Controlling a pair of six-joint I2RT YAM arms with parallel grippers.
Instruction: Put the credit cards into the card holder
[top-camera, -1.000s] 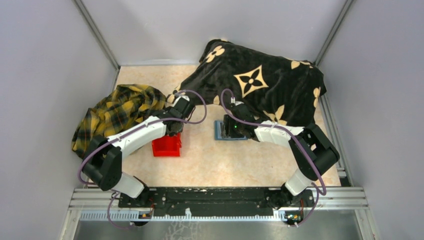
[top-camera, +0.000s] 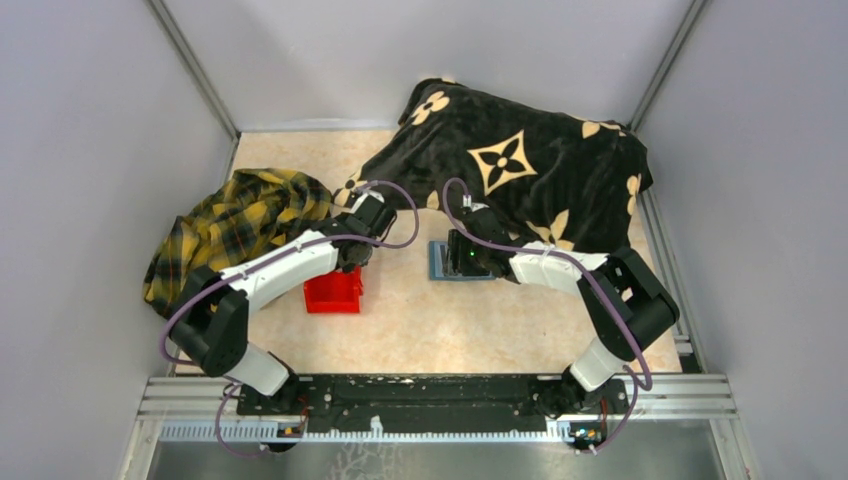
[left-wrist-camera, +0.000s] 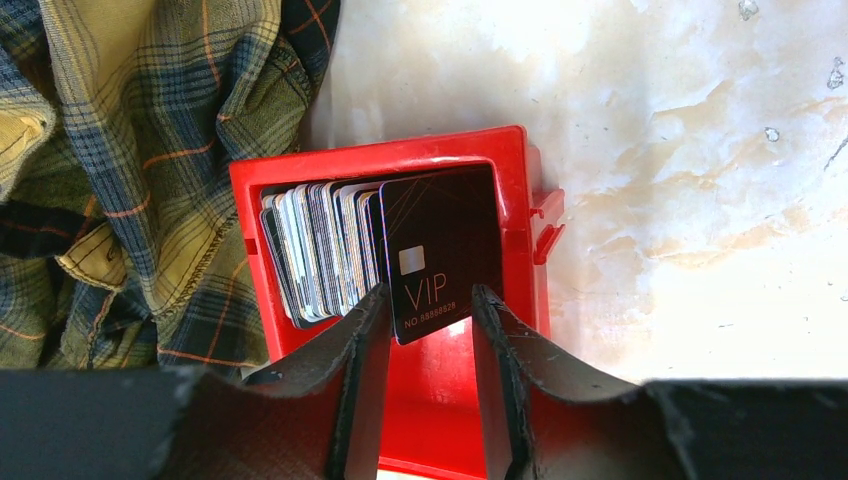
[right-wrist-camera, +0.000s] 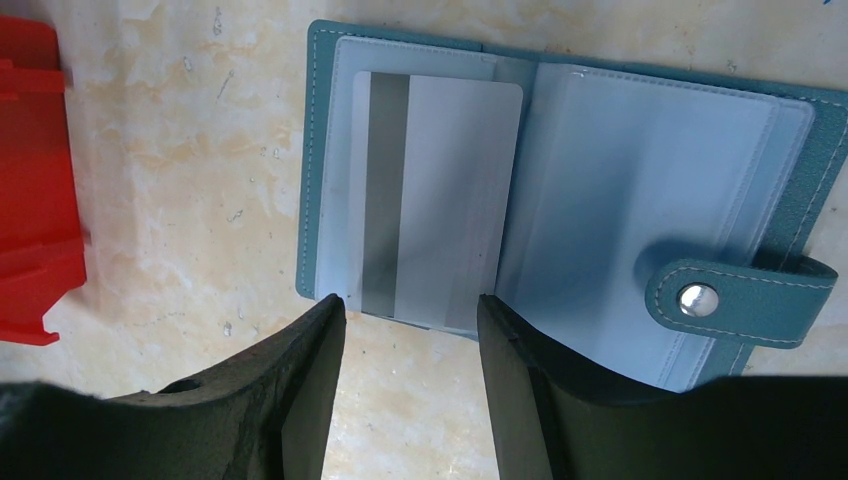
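Note:
A red box (left-wrist-camera: 515, 200) holds a row of cards (left-wrist-camera: 320, 250) on edge and a black VIP card (left-wrist-camera: 445, 255) leaning at their right. My open left gripper is over it, fingertips at that card's lower part, apparently not closed on it. The teal card holder (right-wrist-camera: 660, 180) lies opened flat, a white card with a grey stripe (right-wrist-camera: 445, 190) in its left half and a snap strap (right-wrist-camera: 745, 300) at lower right. My right gripper is open over the lower edge of that left half.
A plaid cloth (top-camera: 215, 230) lies left of the box, a black patterned blanket (top-camera: 540, 170) behind the holder. The table (top-camera: 400, 330) is clear in front and between box and holder.
My left arm has shifted very slightly to the right over the box. The right arm looks unchanged.

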